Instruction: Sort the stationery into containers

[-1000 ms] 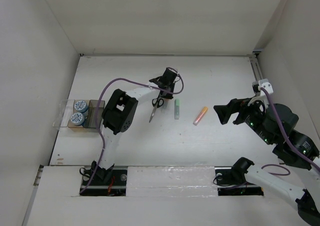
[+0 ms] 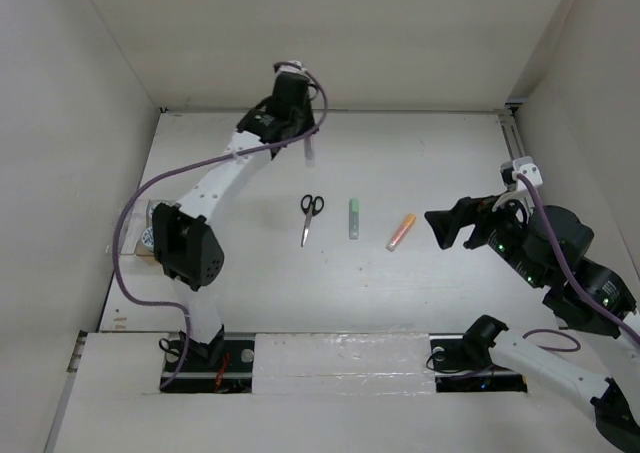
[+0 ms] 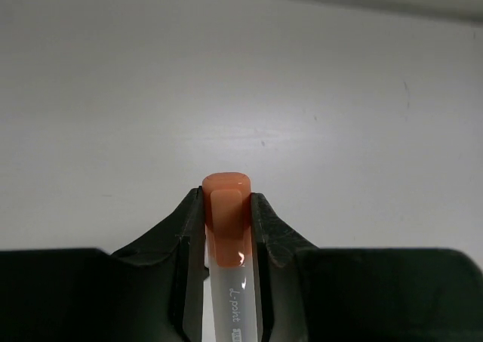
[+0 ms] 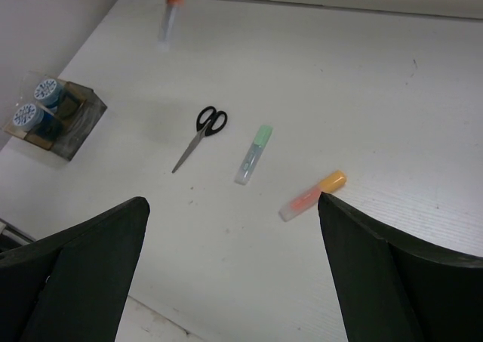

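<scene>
An orange-capped clear tube [image 3: 229, 236] stands upright in my left gripper, whose fingers are shut on its cap. From above, that gripper [image 2: 295, 123] hangs near the back wall, and the tube's clear body [image 2: 309, 152] shows beneath. On the table lie black-handled scissors [image 2: 309, 218], a green-capped tube [image 2: 353, 219] and a tube with a yellow-orange cap [image 2: 401, 232]. My right gripper is open and empty on the right side. At the left, a partitioned container [image 4: 79, 123] holds two blue-and-white jars [image 4: 47, 106]; the arm covers most of it from above.
Free white table [image 2: 455, 153] spreads across the back right. The back wall [image 2: 400, 43] rises close behind my left gripper. A purple cable [image 2: 200, 163] loops along the left arm.
My left gripper has risen from beside the scissors and moved back and left, carrying the orange-capped tube. The scissors turned slightly. The right arm stays almost still.
</scene>
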